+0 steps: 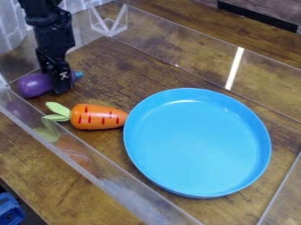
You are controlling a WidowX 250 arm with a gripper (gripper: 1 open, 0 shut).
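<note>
The black gripper [58, 72] reaches down at the upper left onto a purple toy eggplant [34, 86] beside the clear side wall; whether its fingers are open or shut on it is hard to make out. Below and to the right lies an orange toy carrot [97, 116] with green leaves. A large blue plate [196, 141] fills the right middle of the wooden surface.
Clear walls enclose the work area [153, 66], with free wood behind the plate. A blue object [10, 211] is partly in view at the lower left, outside the wall.
</note>
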